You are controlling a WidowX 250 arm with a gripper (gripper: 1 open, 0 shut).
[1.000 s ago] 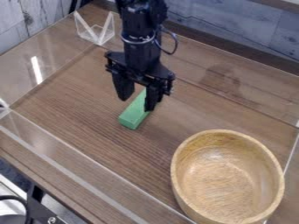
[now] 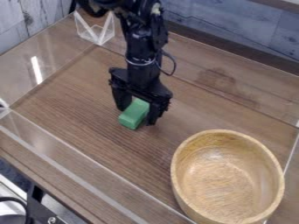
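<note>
A small green block (image 2: 132, 116) lies on the brown wooden table, low in the middle of the view. The black gripper (image 2: 139, 103) is down over it, its dark fingers on either side of the block's upper part. Whether the fingers are closed on the block or only around it cannot be told.
A large pale wooden bowl (image 2: 225, 175) stands at the front right. Clear plastic pieces sit at the back left and left edge. The table (image 2: 65, 131) is otherwise bare to the left and behind the bowl.
The gripper has come down from just behind and above the green block to around it, hiding more of the block. The bowl has not moved.
</note>
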